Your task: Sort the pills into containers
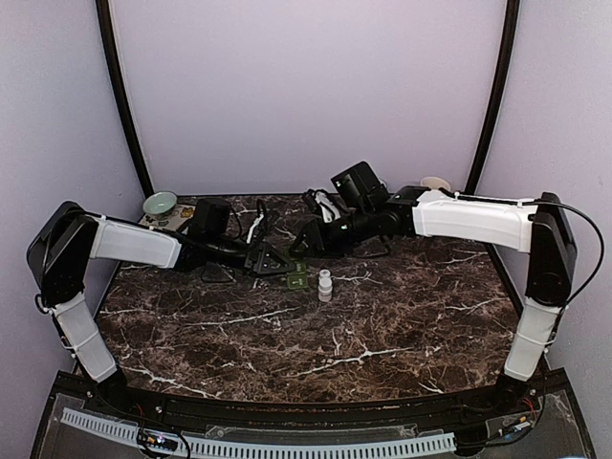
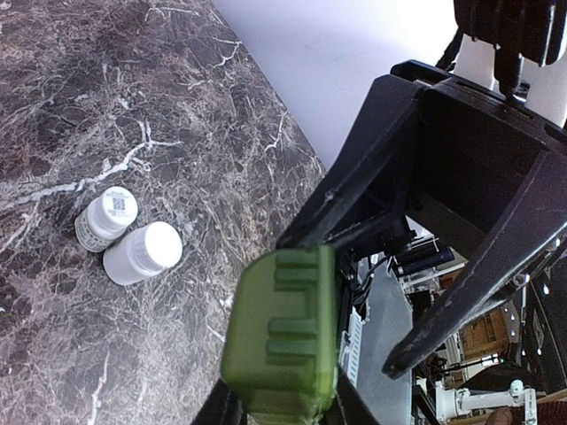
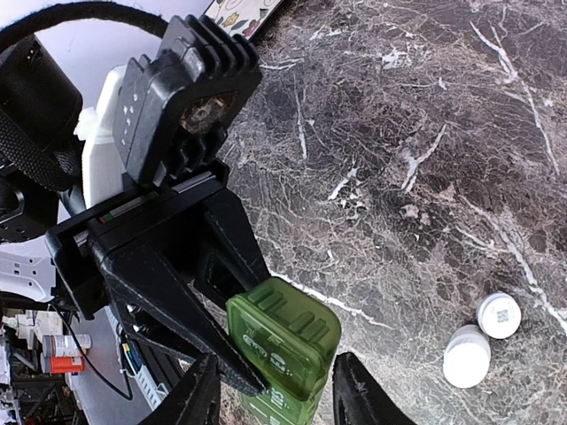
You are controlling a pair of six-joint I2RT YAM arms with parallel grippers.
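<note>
A green pill box (image 3: pixel 283 336) with ridged compartments is held up off the table between my two arms. My left gripper is shut on it; the black left fingers (image 3: pixel 199 332) reach across the box in the right wrist view. My right gripper is part open, its fingers (image 3: pixel 350 390) on either side of the box's near end. Whether they touch it is hard to tell. Two white pill bottles (image 2: pixel 146 252) (image 2: pixel 106 218) stand capped, side by side on the table. No loose pills are visible.
At the back left sits a pale green bowl (image 1: pixel 160 204), and a white bowl (image 1: pixel 435 183) is at the back right behind the right arm. The front of the dark marbled table (image 1: pixel 287 349) is clear. Both grippers are close together.
</note>
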